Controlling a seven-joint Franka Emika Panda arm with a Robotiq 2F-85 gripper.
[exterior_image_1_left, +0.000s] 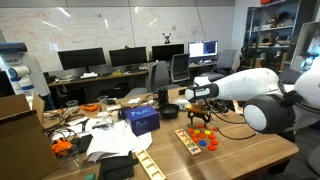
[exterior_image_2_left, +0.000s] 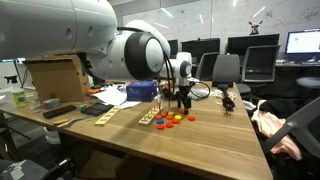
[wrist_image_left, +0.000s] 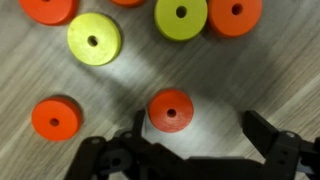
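Note:
My gripper stands open above the table, its two black fingers wide apart. Between them in the wrist view lies a small orange disc (wrist_image_left: 171, 110) with a centre hole, closer to the left finger (wrist_image_left: 138, 124) than to the right one (wrist_image_left: 257, 128). A second orange disc (wrist_image_left: 56, 118) lies outside the left finger. Yellow discs (wrist_image_left: 94, 39) and further orange ones (wrist_image_left: 234, 14) line the top of that view. In exterior view 1 the gripper (exterior_image_1_left: 193, 119) is over the far side of the disc group; its fingertips are hard to make out there.
A wooden tray with holes (exterior_image_1_left: 188, 141) sits left of the discs, and another wooden tray (exterior_image_1_left: 149, 165) is nearer the front. Behind stands a blue box (exterior_image_1_left: 143, 120), with white papers (exterior_image_1_left: 112, 140) beside it. The table's right front (exterior_image_2_left: 215, 155) is clear.

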